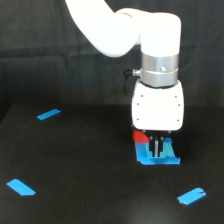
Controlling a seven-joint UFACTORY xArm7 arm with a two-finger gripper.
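Observation:
A blue object (167,159) with a flat base rests on the dark table, right of the middle. A small red object (139,136) shows at its back left, close against it; the arm hides part of it. My gripper (155,150) points straight down, its dark fingers in front of or over the blue object. At this size the gap between the fingers does not show clearly, nor whether anything is held.
Strips of blue tape lie on the table at the back left (49,114), front left (20,187) and front right (191,196). The table's left and middle are otherwise bare. A dark curtain (60,60) hangs behind.

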